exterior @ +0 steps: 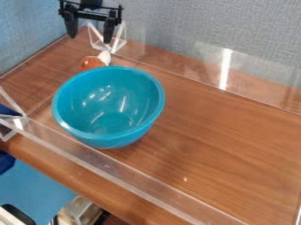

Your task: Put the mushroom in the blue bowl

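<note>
The mushroom (91, 62), with an orange-red cap and a pale stem, lies on the wooden surface just behind the blue bowl (73, 112), outside it. Part of its cap is hidden by the bowl's far rim or close to it. Inside, the bowl looks empty. My black gripper (90, 36) hangs at the top left, above and behind the mushroom. Its fingers (108, 32) are spread apart with nothing held between them.
Clear low walls edge the wooden surface (223, 149), with a white corner bracket (118, 41) near the gripper and another bracket (10, 127) at left. Right of the bowl, the surface is bare.
</note>
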